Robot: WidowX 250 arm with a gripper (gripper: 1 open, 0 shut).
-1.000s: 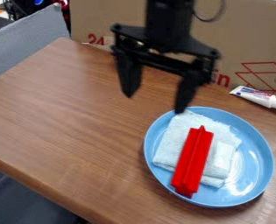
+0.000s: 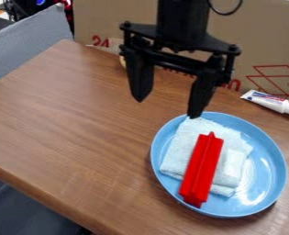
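My black gripper (image 2: 170,87) hangs over the back middle of the table, open, with nothing between its two fingers. Below it and to the right, a blue plate (image 2: 265,184) holds a folded white cloth (image 2: 179,152) with a red elongated object (image 2: 201,170) lying on top. Behind the gripper's left finger a yellowish object (image 2: 123,61) is mostly hidden.
A white toothpaste tube (image 2: 269,101) lies at the back right. A cardboard box (image 2: 97,23) stands along the back. The left half of the wooden table (image 2: 61,119) is clear, with a grey surface (image 2: 18,55) beyond its edge.
Compared with a second ago, my gripper sits slightly further right, still covering most of the yellow object. The plate and what lies on it have not moved.
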